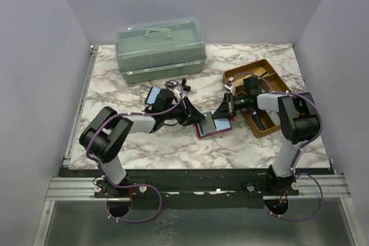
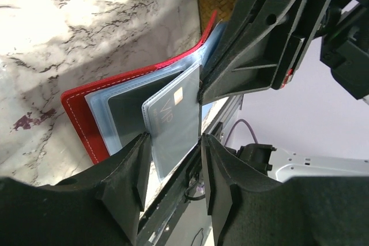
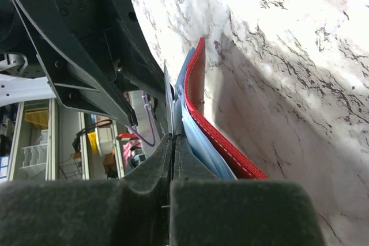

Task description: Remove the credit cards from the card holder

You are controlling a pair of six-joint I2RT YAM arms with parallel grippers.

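A red card holder (image 1: 202, 133) with light blue sleeves lies on the marble top between my grippers; in the left wrist view a grey VIP card (image 2: 173, 119) stands tilted out of it. My left gripper is open, its fingertips at the card's near edge. My right gripper (image 1: 222, 112) is shut over the holder's right part; in the right wrist view its fingertips meet at the thin edges of card and sleeves, and whether anything is pinched between them is hard to tell.
A wicker tray (image 1: 265, 131) with items stands at the right, a lidded green box (image 1: 161, 56) at the back. A blue object (image 1: 151, 95) lies behind my left arm. The front left of the top is clear.
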